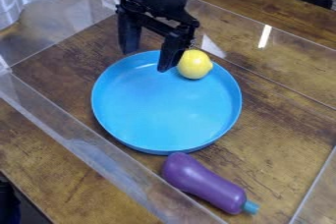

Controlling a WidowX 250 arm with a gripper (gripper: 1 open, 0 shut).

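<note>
A black gripper [147,47] hangs open over the back of a blue plate [157,109], one finger to the left near the rim and the other lower, above the plate, with nothing seen between them. A yellow round object [196,65] sits at the plate's back right, just right of the right finger. A purple eggplant-like object [202,181] with a teal end lies outside the plate at the front right.
Clear plastic walls edge the wooden surface [276,100] at the left and far right. The wood to the right and front left of the plate is clear.
</note>
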